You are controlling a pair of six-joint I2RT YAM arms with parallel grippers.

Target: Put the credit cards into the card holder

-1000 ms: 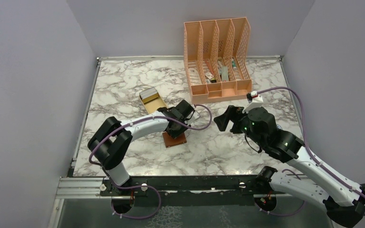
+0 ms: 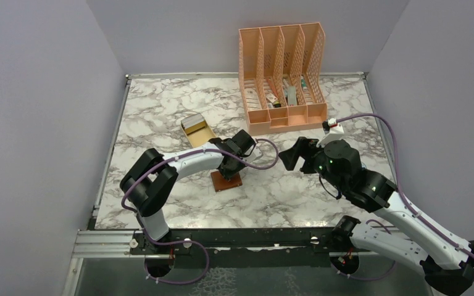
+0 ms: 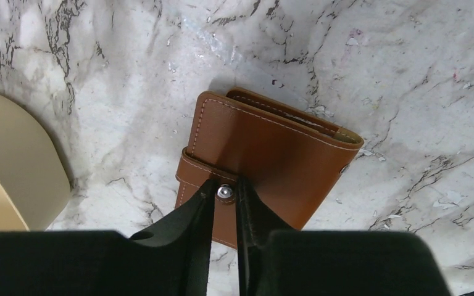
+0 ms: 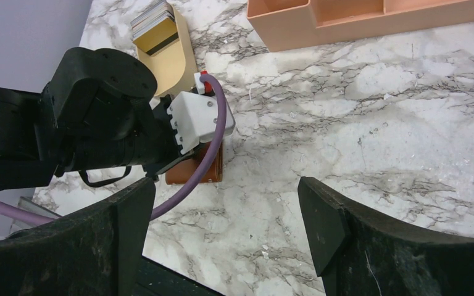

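A brown leather card holder [image 3: 271, 160] with a snap strap [image 2: 226, 184] lies on the marble table. My left gripper is over it, fingertips either side of the silver snap button, part open with a narrow gap. Cards [image 2: 192, 121] stand in a beige tray [image 4: 178, 65] behind the holder. My right gripper is open above the table to the right, with nothing between its fingers.
A peach organizer [image 2: 281, 123] with tall dividers and assorted items stands at the back right. Marble table [image 2: 265, 203] is clear around the holder and at the back left. The front edge is dark.
My left arm has shifted slightly to the right at the elbow and wrist, the gripper staying over the card holder. The right arm looks almost unchanged.
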